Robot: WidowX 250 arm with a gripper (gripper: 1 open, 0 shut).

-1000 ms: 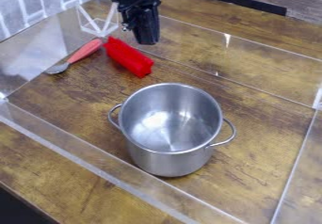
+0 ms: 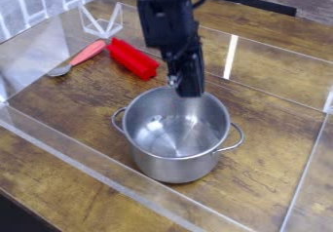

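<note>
My gripper [image 2: 184,85] hangs pointing down over the back part of a steel pot [image 2: 176,154], its tip at or just above the rim; it appears shut, with nothing visible in it. The pot has two loop handles and sits in the lower middle of the wooden table. A red object [image 2: 130,58] lies behind it to the left, beside a spoon with a red handle [image 2: 88,54].
Clear plastic panels border the work area on the wooden table [image 2: 267,104]. A small white frame [image 2: 101,23] stands at the back left. The right side of the table is clear.
The arm and gripper have come forward and down from the back, beyond the red object, to over the pot. The pot, red object and spoon have not moved.
</note>
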